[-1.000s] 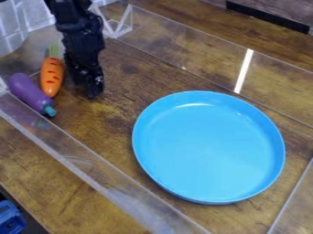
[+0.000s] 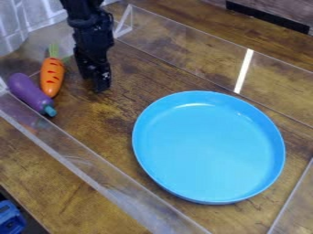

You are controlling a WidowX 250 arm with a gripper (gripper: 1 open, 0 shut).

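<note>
A black robot gripper [image 2: 93, 66] reaches down from the top at the back left, its tip low over the wooden surface, just right of an orange toy carrot [image 2: 51, 75] with a green top. A purple toy eggplant [image 2: 29, 93] lies left of and in front of the carrot. The gripper is small and dark in the view; whether its fingers are open or shut is unclear, and nothing clearly shows between them.
A large blue plate [image 2: 208, 144] fills the right front. Clear plastic walls border the wooden surface [image 2: 134, 73]. A blue object [image 2: 7, 218] is at the bottom left corner. The middle of the surface is free.
The gripper has shifted slightly over the last second, appearing a little higher or turned. The carrot, eggplant and plate look unmoved.
</note>
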